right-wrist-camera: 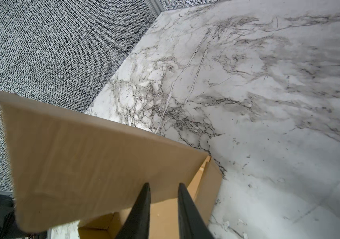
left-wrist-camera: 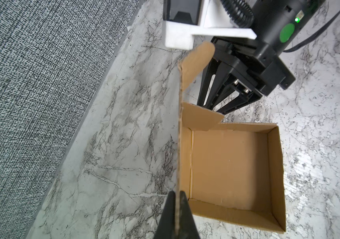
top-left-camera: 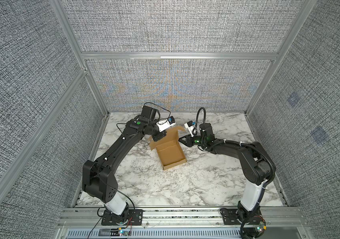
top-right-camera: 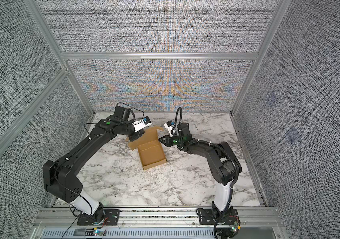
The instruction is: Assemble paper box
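Note:
The cardboard box (top-left-camera: pixel 171 155) lies open in the middle of the table, its lid (top-right-camera: pixel 148 135) raised at the back, with folded side flaps. My left gripper is shut on the lid, whose edge runs between its blurred fingertips in the left wrist view. My right gripper is at the lid's right side flap, just above the box's back right corner; its fingers are apart, beside the cardboard, and I cannot tell whether they touch it.
The marble table (top-left-camera: pixel 193 179) is clear in front and around the box. Grey textured walls (top-left-camera: pixel 170 83) border the back and sides.

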